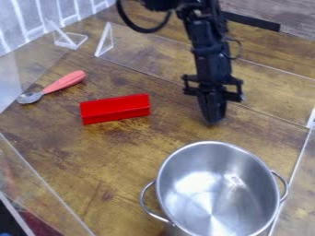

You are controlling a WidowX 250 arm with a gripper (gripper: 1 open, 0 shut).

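Observation:
The black arm hangs down from the top of the view, its gripper (212, 108) low over the wooden table (74, 157), right of centre and behind the steel pot (222, 194). The fingertips are close together and I see nothing between them. A red block (114, 109) lies left of the gripper, apart from it. Further left lies a spoon with a pink handle (62, 83).
Clear plastic edges and small white stands (70, 40) line the back left. The pot fills the front right. Bare wood surrounds the gripper, and the front left of the table is clear.

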